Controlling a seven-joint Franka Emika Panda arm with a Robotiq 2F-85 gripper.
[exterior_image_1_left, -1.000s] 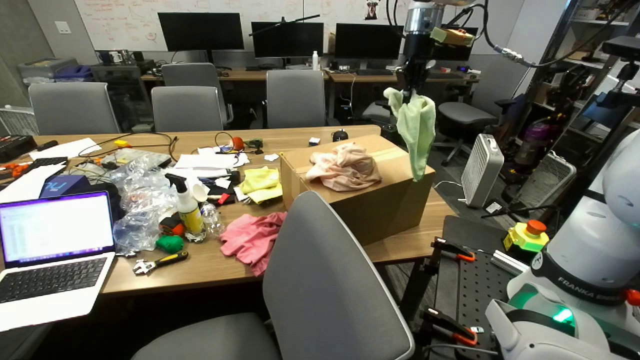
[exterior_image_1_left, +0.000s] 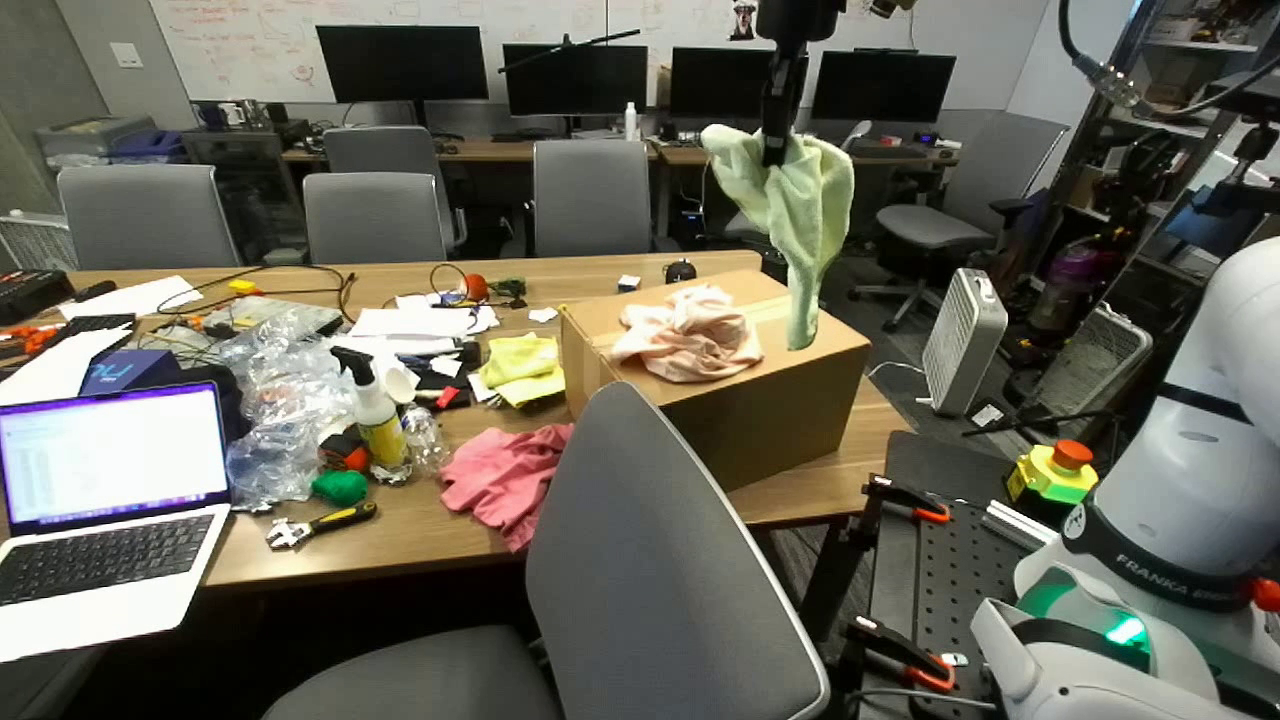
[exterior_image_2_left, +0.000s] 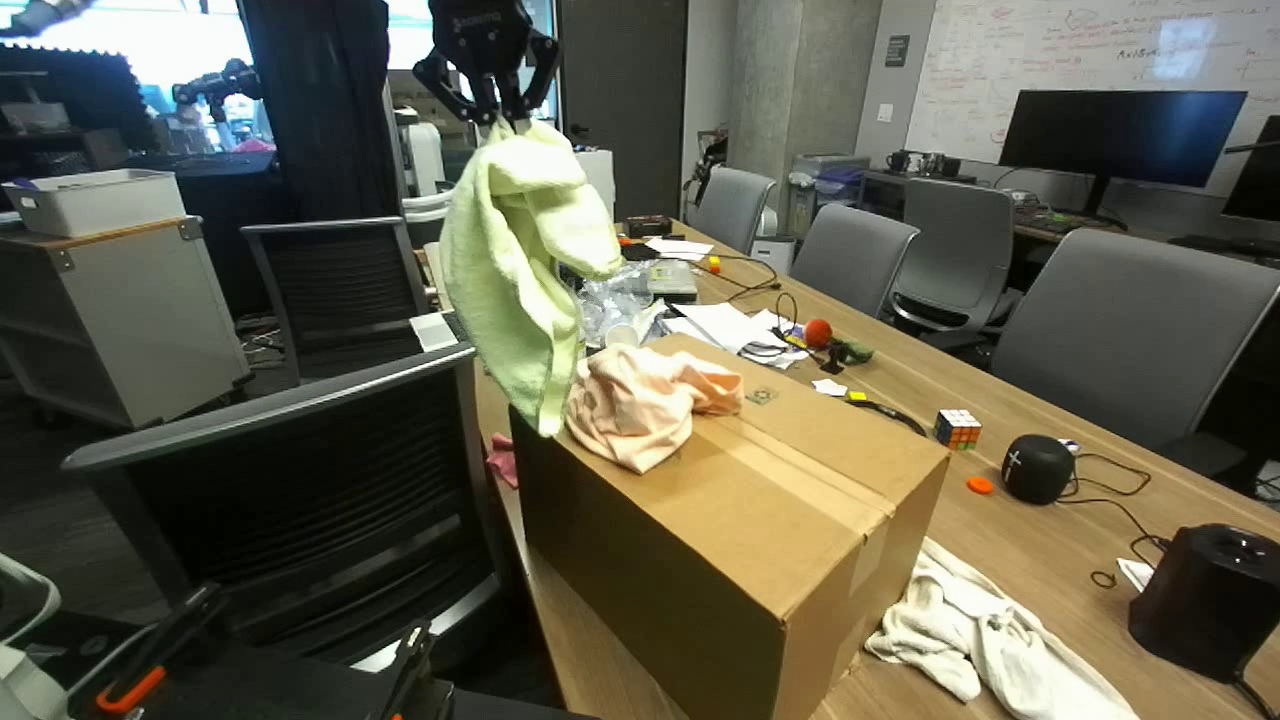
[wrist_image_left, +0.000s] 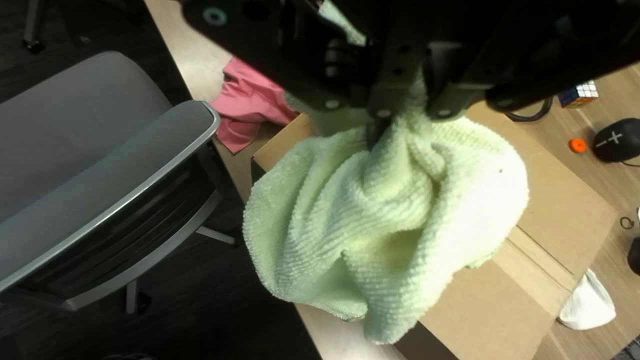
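Note:
A pale green cloth (exterior_image_1_left: 806, 210) hangs in loose folds from my gripper (exterior_image_1_left: 777, 156), which is shut on its upper part. In exterior view 2 the same cloth (exterior_image_2_left: 510, 258) dangles in the air, its lower end by the near left edge of the cardboard box (exterior_image_2_left: 828, 480). A crumpled peach cloth (exterior_image_2_left: 648, 402) lies on top of the box. In the wrist view the green cloth (wrist_image_left: 384, 228) spreads below my fingers and hides much of the box top and all of the peach cloth.
A pink cloth (exterior_image_1_left: 504, 474) and a yellow cloth (exterior_image_1_left: 524, 366) lie on the table left of the box. A white cloth (exterior_image_2_left: 990, 636) rests beside the box. A grey chair (exterior_image_1_left: 654, 540) stands close in front. Much of the box top is bare.
My gripper has moved up and to the left in exterior view 1, carrying the green cloth with it. The peach cloth and the box have stayed where they were.

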